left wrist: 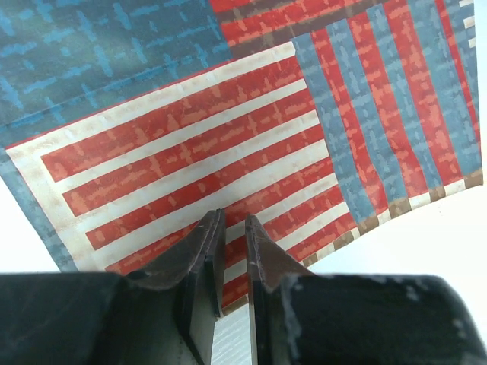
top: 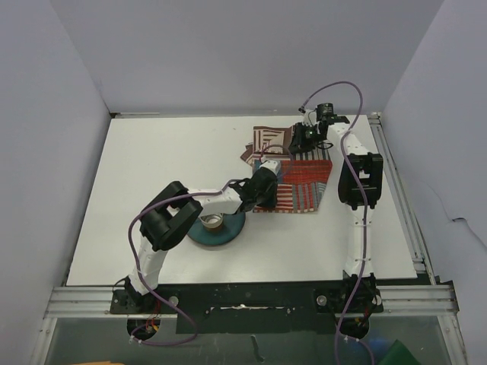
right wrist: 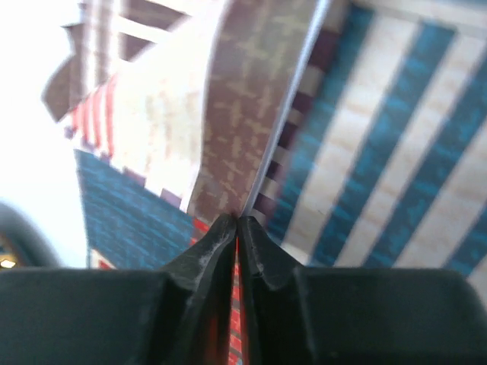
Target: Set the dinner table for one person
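Observation:
A striped red, white and blue cloth placemat (top: 304, 199) lies on the right half of the table. Its far left part is still folded, with a brown striped flap (top: 272, 137) on top. At the cloth's far edge is my right gripper (top: 297, 144); the right wrist view shows its fingertips closed together on a raised brown edge of the cloth (right wrist: 251, 129). Over the placemat's near left part hangs my left gripper, slightly open; striped cloth shows through the narrow gap and nothing is held.
A blue-green plate (top: 217, 237) with a metal cup (top: 212, 221) on it sits under the left forearm. Bare white table (top: 144, 156) fills the left side. Purple cables hang along both arms.

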